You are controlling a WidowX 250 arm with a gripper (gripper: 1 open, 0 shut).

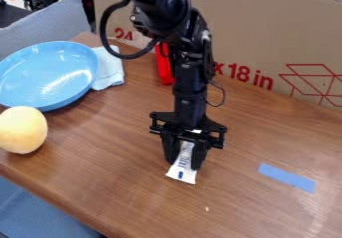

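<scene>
The black gripper (185, 154) is low over the middle of the wooden table (120, 192), its fingers straddling a white packet-like object (182, 173) with dark markings that lies on the wood. Whether the fingers press on it or stand slightly apart from it is hard to tell, as the gripper hides part of the packet.
A blue plate (43, 74), a pale yellow round object (20, 131) and a white cloth (108, 72) are on the left. A red object (163, 63) stands behind the arm before a cardboard panel (274, 42). A blue tape strip (286, 178) lies right.
</scene>
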